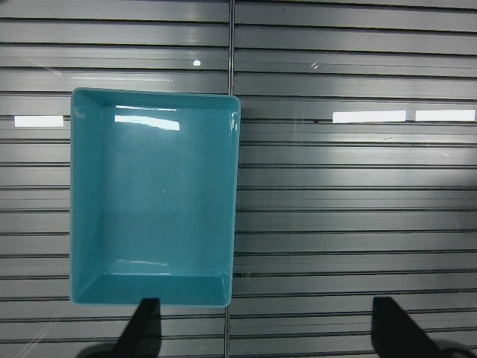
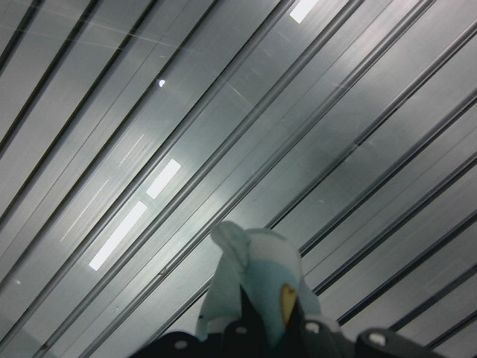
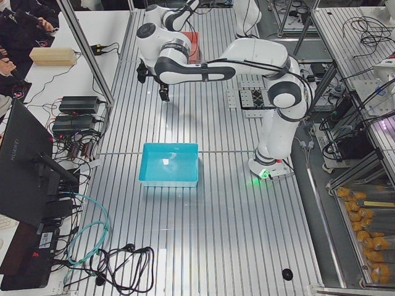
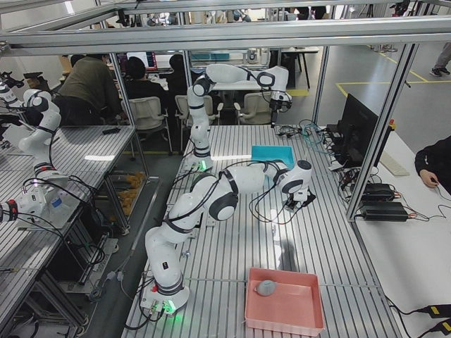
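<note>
A blue bin (image 1: 153,201) sits on the slatted table, empty, seen also in the camera left view (image 3: 168,166). In the left wrist view my left gripper stands open above the table, beside the bin, nothing between its fingers. In the right wrist view my right gripper is shut on a pale blue plush toy (image 2: 257,265) with a small yellow patch, over bare slats. A pink bin (image 4: 299,303) with a grey object (image 4: 266,287) inside stands at the near end in the camera right view.
A monitor (image 3: 21,160), coiled cables (image 3: 123,271) and power units line one long side of the table. Both white arms reach across it. Much of the middle is bare.
</note>
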